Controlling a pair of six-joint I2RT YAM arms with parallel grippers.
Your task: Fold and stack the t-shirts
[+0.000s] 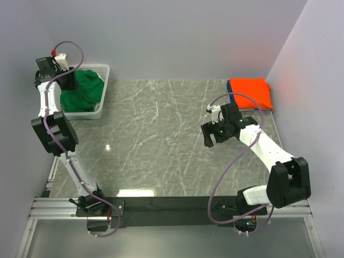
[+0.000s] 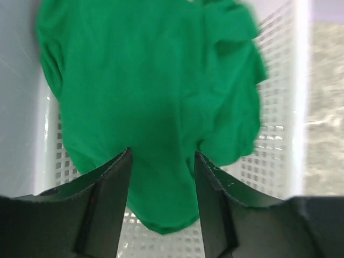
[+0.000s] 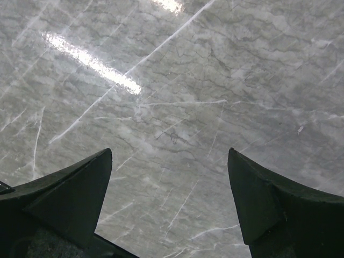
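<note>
A crumpled green shirt (image 1: 86, 91) lies in a white plastic basket (image 1: 99, 110) at the top left. My left gripper (image 1: 69, 78) hangs over it with fingers parted; in the left wrist view the green cloth (image 2: 123, 91) shows beneath and between the fingertips, and whether it is touched is unclear. An orange folded stack (image 1: 250, 92) sits at the back right. My right gripper (image 1: 209, 133) stands open over bare tabletop, nothing between its fingers.
The marble table (image 1: 150, 134) is clear through the middle. Walls border the left, back and right sides, and the basket stands close against the left corner.
</note>
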